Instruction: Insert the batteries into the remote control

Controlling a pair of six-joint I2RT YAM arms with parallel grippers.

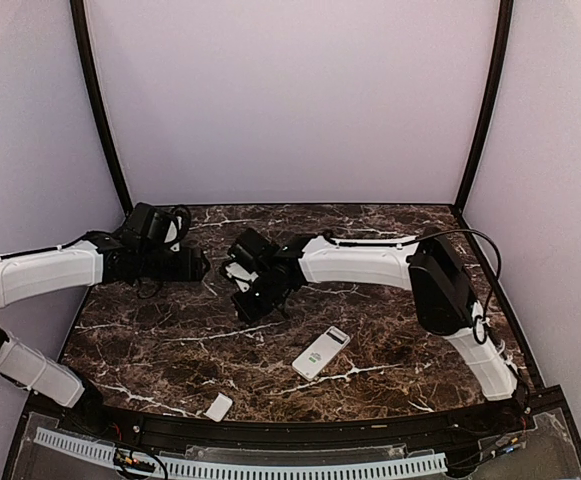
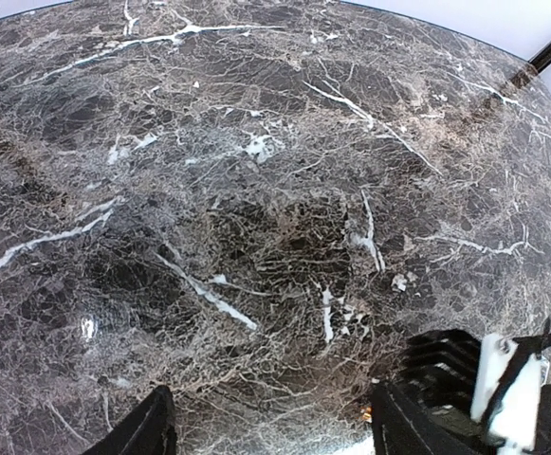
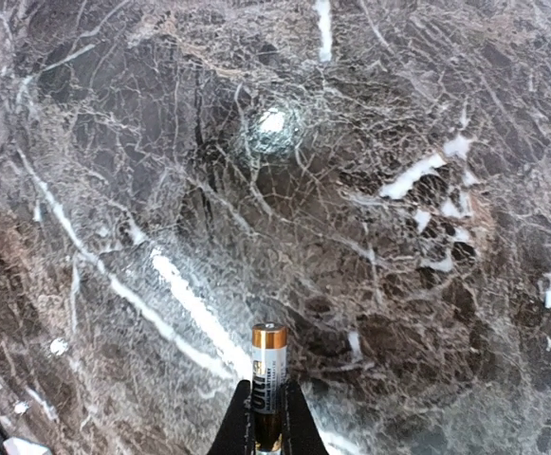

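The white remote (image 1: 321, 353) lies right of centre, with a dark rectangle near its far end. A small white piece, possibly its cover (image 1: 218, 407), rests near the front edge. A battery (image 3: 269, 355) with a copper-coloured end is pinched between the fingers of my right gripper, which hangs over the middle-left of the table in the top view. My left gripper is part open above the table's left side, nothing between its fingers. At lower right of the left wrist view, part of the right arm shows. What is inside the remote is too small to make out.
Dark marbled tabletop (image 1: 400, 375) is bare around the remote and along the back. Both arms stand close together, gripper to gripper, left of centre. White walls enclose the back and sides, and a dark rail (image 1: 310, 430) runs along the front.
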